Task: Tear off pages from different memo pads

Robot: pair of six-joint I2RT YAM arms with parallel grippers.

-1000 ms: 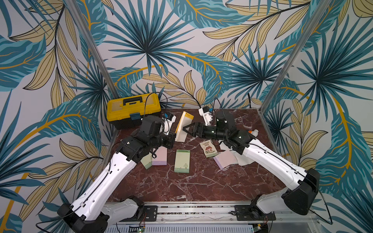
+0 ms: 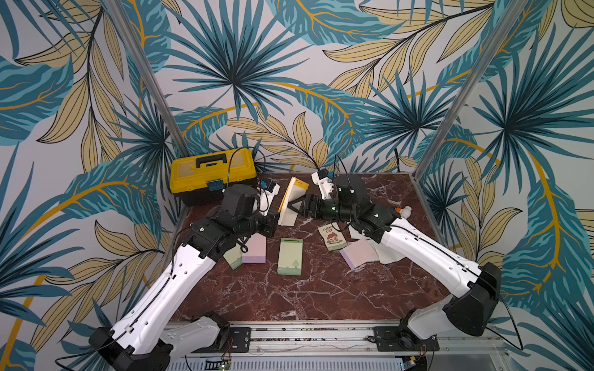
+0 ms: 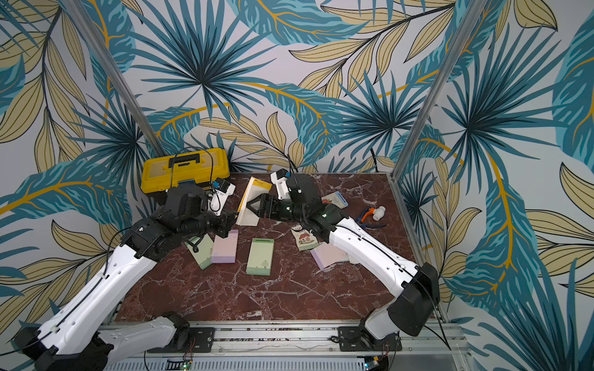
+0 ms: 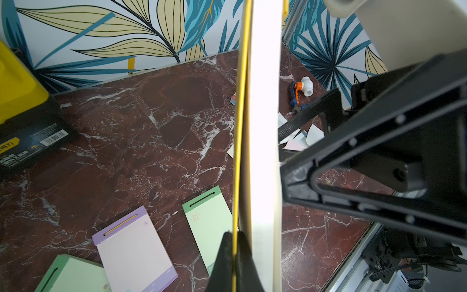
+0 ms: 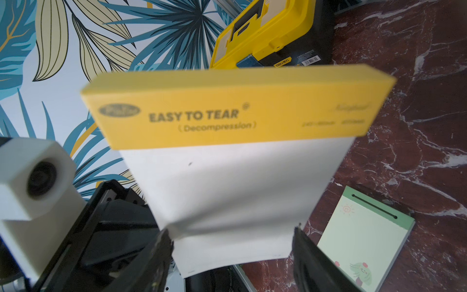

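A white memo pad with a yellow "EASY TO TEAR" header is held up above the table, its sheets hanging down. My left gripper is shut on the pad's thin yellow-edged backing, near the bottom of the left wrist view. Facing the white sheets, my right gripper has its fingers apart; the lower sheet edge shows across the gap between them. In the left wrist view the right fingertips are right beside the pad's white face; contact is hard to tell.
On the table below lie a green pad, a purple pad, another green pad, the "Lucky Day" pad and a pink pad with loose sheets. A yellow toolbox stands back left. The front strip of table is clear.
My right gripper has moved slightly left, closer to the hanging pad. The left arm and the pad look nearly unmoved.
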